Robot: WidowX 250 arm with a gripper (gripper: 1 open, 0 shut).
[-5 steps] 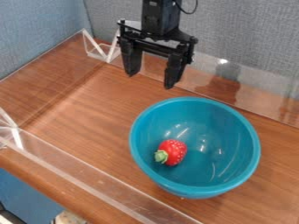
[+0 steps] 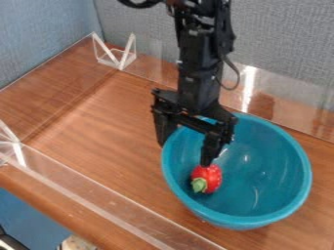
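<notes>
A red strawberry [image 2: 206, 180] with a green top lies inside a teal bowl [image 2: 268, 200], toward its left side. My black gripper [image 2: 192, 145] hangs over the left part of the bowl, its lower end just above the strawberry. The fingers are dark and partly hidden, and whether they touch the berry is unclear.
The wooden surface [image 2: 98, 127] is clear to the left of the bowl. Clear plastic edging runs along the front and back, with grey padded walls behind and a blue wall at the left.
My gripper has come down and forward from above the back of the surface into the bowl, over the strawberry. The bowl appears shifted slightly right.
</notes>
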